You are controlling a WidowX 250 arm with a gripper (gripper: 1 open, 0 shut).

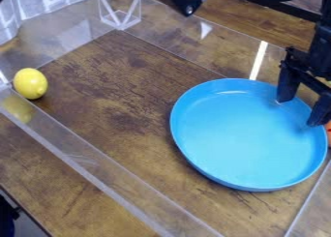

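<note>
A black gripper (300,95) reaches in from the right edge, open, its two dark fingers over the back-right rim of a round blue plate (239,139). A small orange object (326,132) is partly visible at the right edge, beside the plate and mostly hidden. A yellow lemon-like object (30,83) lies at the far left, apart from the plate.
Clear plastic walls (120,195) border the brown wooden surface (110,105) at the front left and back. The middle-left of the surface is bare. A dark shape hangs at the top middle.
</note>
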